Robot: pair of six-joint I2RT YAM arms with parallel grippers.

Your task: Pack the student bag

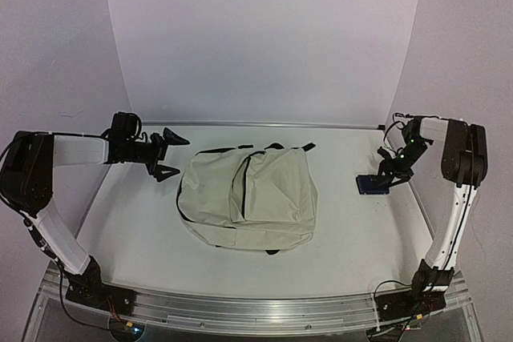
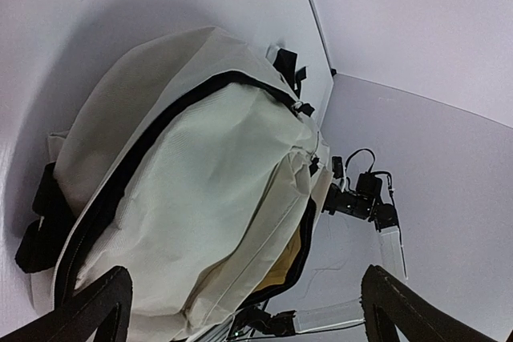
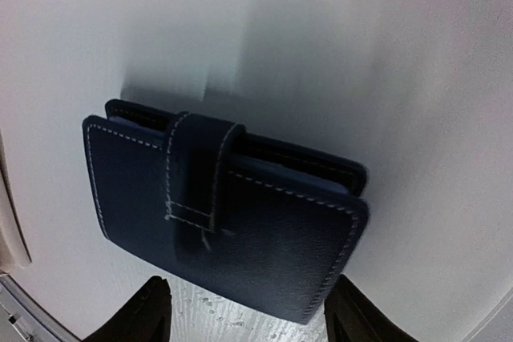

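A pale beige bag (image 1: pixel 276 190) with black zips and straps lies on the middle of the table. In the left wrist view its cloth (image 2: pixel 200 174) fills much of the scene, and one zipped edge gapes over a tan patch. My left gripper (image 1: pixel 182 158) stands open just left of the bag, apart from it and empty. On the right side lies a dark blue wallet-like notebook (image 3: pixel 264 234) with white stitching and a strap clasp. My right gripper (image 1: pixel 388 178) is right over it, open, its fingers (image 3: pixel 144 314) spread around the notebook's lower edge.
Bare white table (image 1: pixel 341 242) stretches between bag and notebook and along the front. A metal rail (image 1: pixel 264 306) borders the front edge. Grey walls (image 1: pixel 465 62) close off both sides and the back.
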